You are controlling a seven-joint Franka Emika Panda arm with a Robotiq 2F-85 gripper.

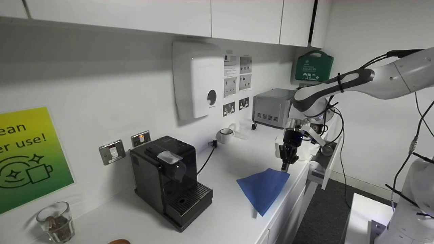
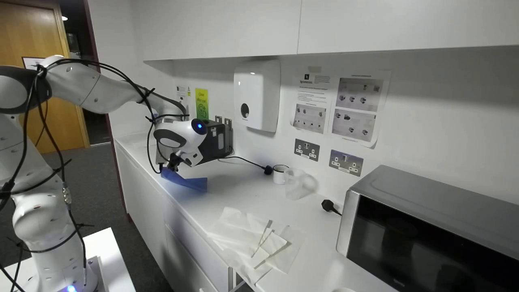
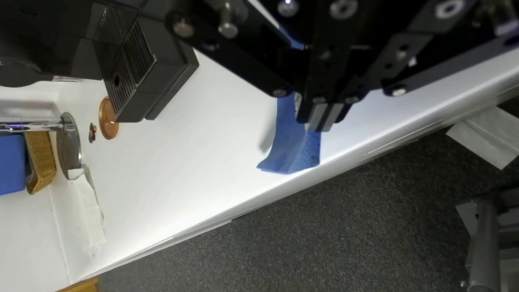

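Note:
A blue cloth [image 1: 265,189] lies by the front edge of the white counter [image 2: 248,194], one corner up at my gripper [image 1: 285,167]. My gripper's fingers [image 3: 316,117] are shut together in the wrist view, pinching the cloth [image 3: 297,146], which hangs out beneath and beside them. From the second exterior view the cloth [image 2: 187,181] looks curved and partly raised, its edge at the gripper [image 2: 169,168]. How much of it still touches the counter is hard to tell.
Near the wall stands a black coffee machine [image 1: 169,179]. A white mug [image 2: 280,173] and a clear jug [image 2: 294,183] are farther along, before the microwave [image 2: 428,224]. White sheets and thin sticks [image 2: 262,243] lie beside an open drawer [image 1: 323,162].

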